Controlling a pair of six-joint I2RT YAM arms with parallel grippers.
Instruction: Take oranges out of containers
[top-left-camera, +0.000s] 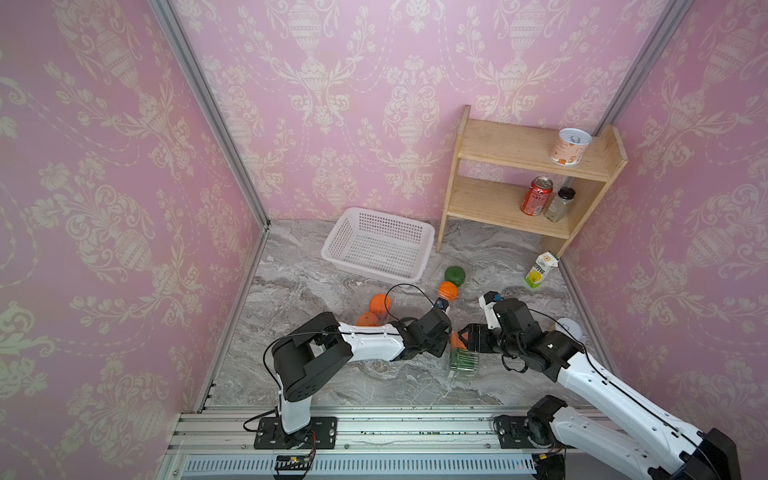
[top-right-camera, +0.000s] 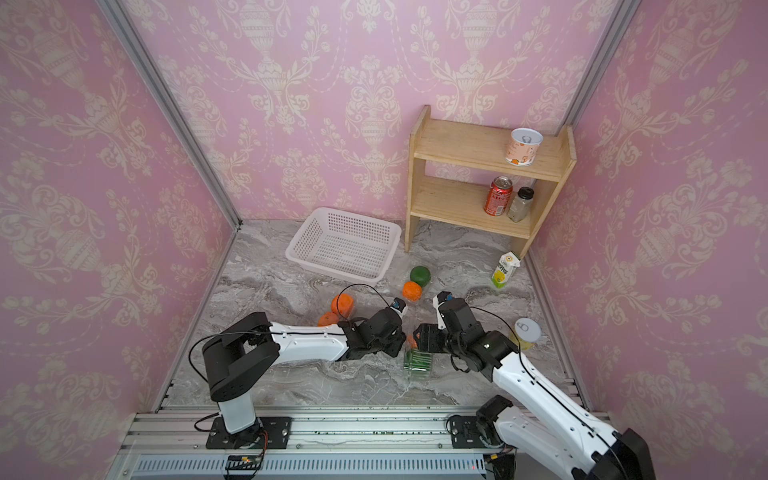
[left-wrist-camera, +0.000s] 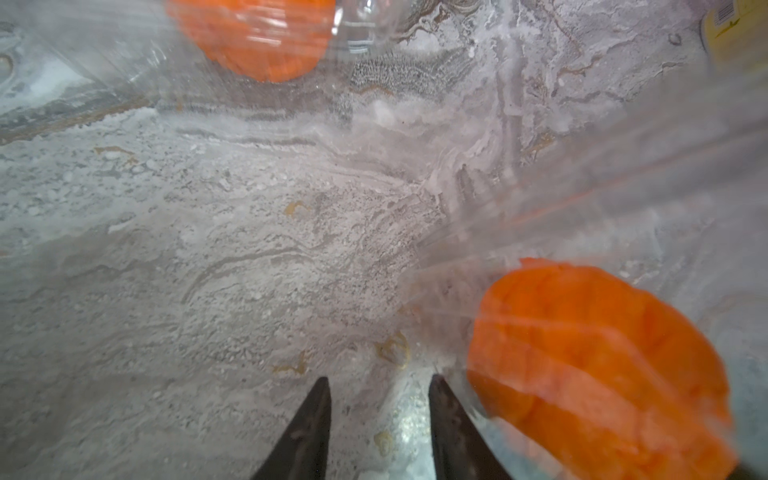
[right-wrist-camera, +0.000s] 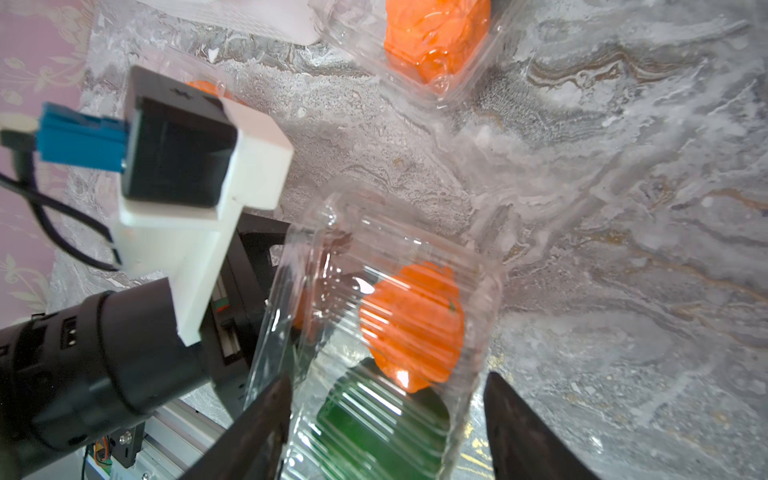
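Observation:
A clear plastic container (right-wrist-camera: 480, 288) holds an orange (right-wrist-camera: 412, 316) and a green item (right-wrist-camera: 376, 424). My left gripper is at its left side, shut on the container, whose see-through wall blurs the left wrist view. My right gripper is part open above that container, fingers on either side in the right wrist view. Another clear container (right-wrist-camera: 448, 88) with an orange (right-wrist-camera: 436, 36) stands farther back. More oranges (top-left-camera: 380, 302) lie behind the left arm.
An empty white basket (top-left-camera: 377, 240) stands at the back. A wooden shelf (top-left-camera: 504, 144) holds cans and a jar. A carton (top-left-camera: 541, 270) and a yellow can (top-right-camera: 528, 332) stand at the right.

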